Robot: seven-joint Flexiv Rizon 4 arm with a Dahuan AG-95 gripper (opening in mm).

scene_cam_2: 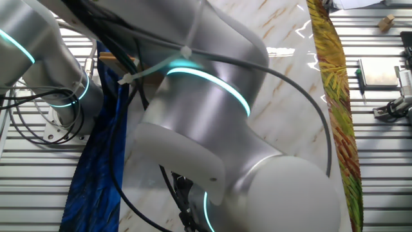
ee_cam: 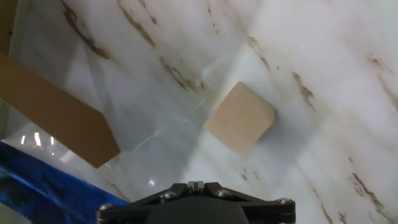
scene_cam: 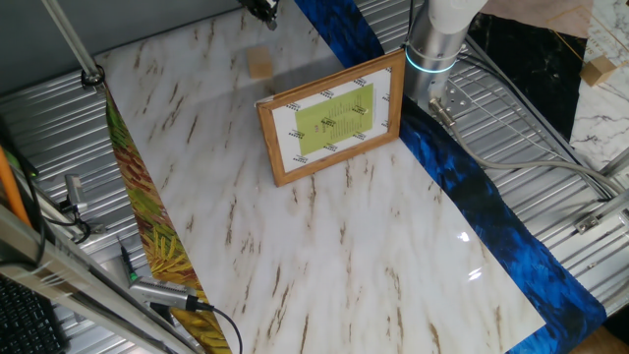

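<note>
A small light wooden cube (scene_cam: 260, 62) lies on the marbled board, behind the standing picture frame (scene_cam: 334, 120). In the wrist view the cube (ee_cam: 241, 118) rests ahead of my gripper, a little to the right. The gripper's two fingertips meet, with nothing seen between them. At the top edge of exterior view 1, only the lower part of my gripper (scene_cam: 263, 14) shows, above the board and apart from the cube. The frame's brown wooden edge (ee_cam: 59, 112) enters the wrist view from the left. My arm hides the cube in exterior view 2.
Marbled board (scene_cam: 324, 265) in front of the frame is clear. Blue cloth (scene_cam: 472, 206) and a yellow-green patterned strip (scene_cam: 157, 236) run along its sides. Another wooden block (scene_cam: 597, 70) lies far off at the right. Loose cables (scene_cam_2: 309, 96) loop around my arm.
</note>
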